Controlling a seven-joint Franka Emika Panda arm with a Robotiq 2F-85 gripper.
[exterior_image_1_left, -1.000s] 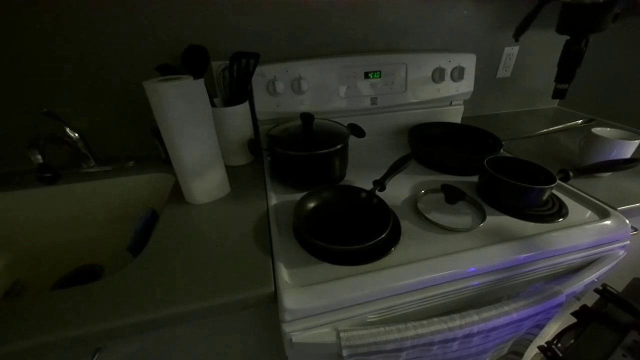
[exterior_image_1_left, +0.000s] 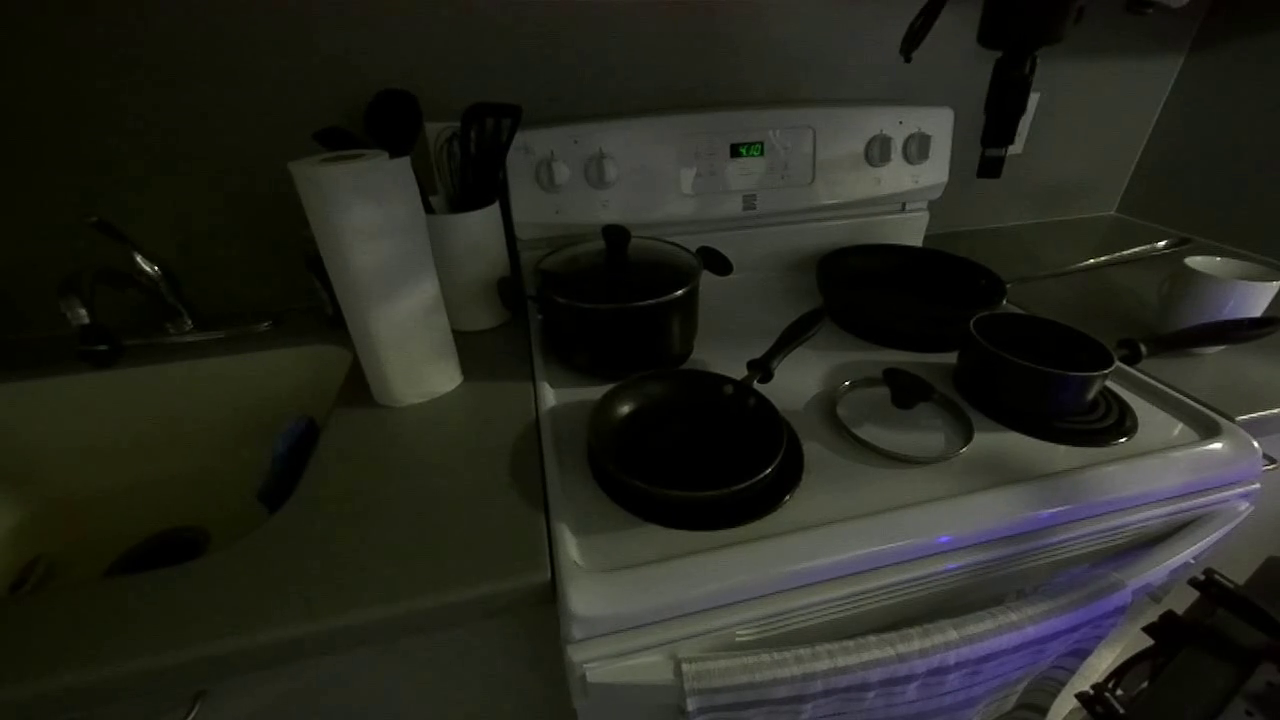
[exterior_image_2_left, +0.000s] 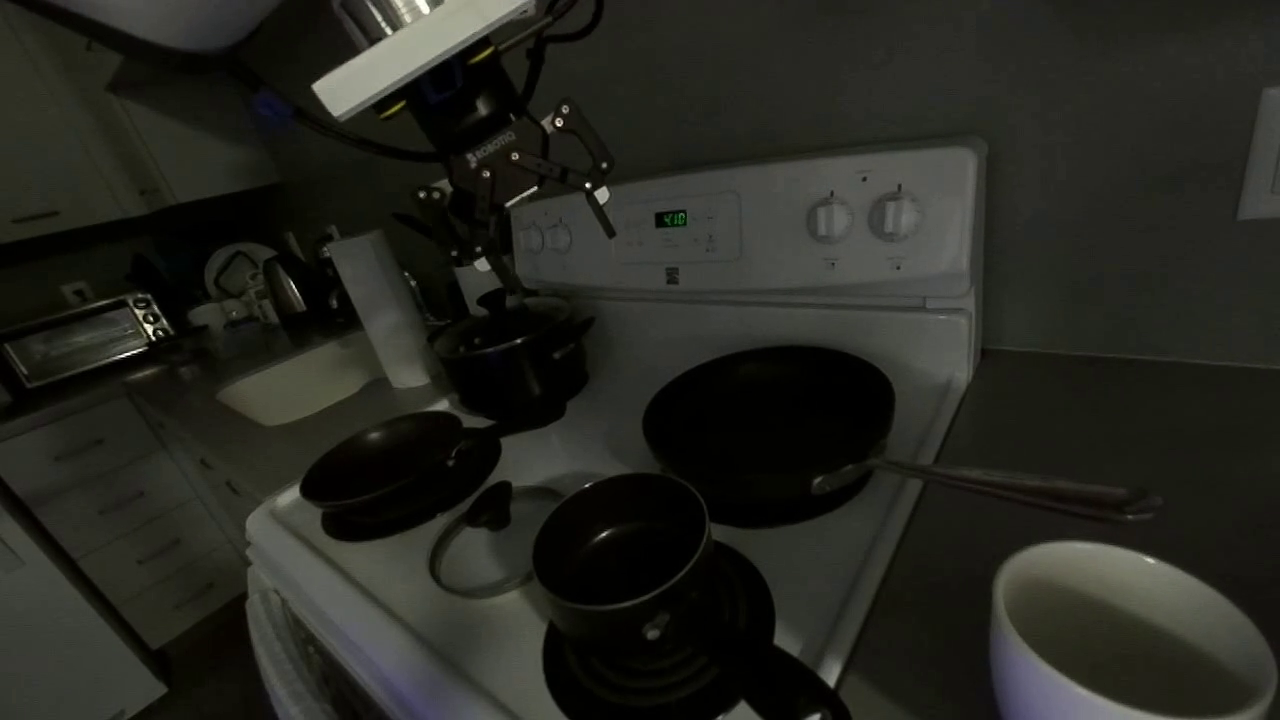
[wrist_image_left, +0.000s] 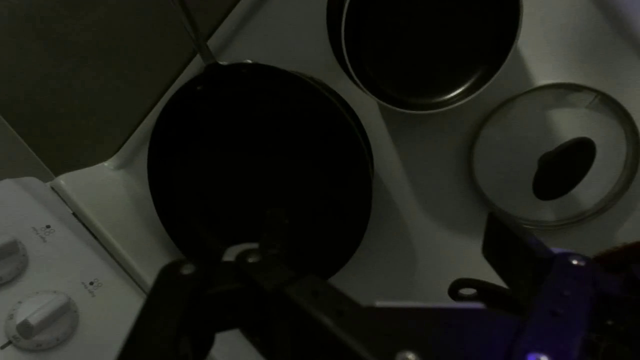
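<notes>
My gripper (exterior_image_2_left: 549, 254) hangs in the air above the stove with its fingers spread and nothing between them. In the wrist view the gripper spans the lower part of the picture, its left side over the edge of the big skillet (wrist_image_left: 258, 162). A small saucepan (exterior_image_1_left: 1034, 360) sits on the front right burner. To its left the glass lid (exterior_image_1_left: 902, 418) with a black knob lies flat on the stovetop. A smaller frying pan (exterior_image_1_left: 690, 432) occupies the front left burner. At the back left stands a lidded pot (exterior_image_1_left: 618, 314).
A paper towel roll (exterior_image_1_left: 378, 282) and a white utensil crock (exterior_image_1_left: 470, 270) stand left of the stove, beside the sink (exterior_image_1_left: 288, 372). On the right counter is a white mug (exterior_image_2_left: 1128, 636). Pan handles stick out over the stovetop and right counter. The room is dim.
In the first exterior view my gripper has shifted left and slightly up, now covering part of the wall outlet. The pans, pot and lid have stayed put.
</notes>
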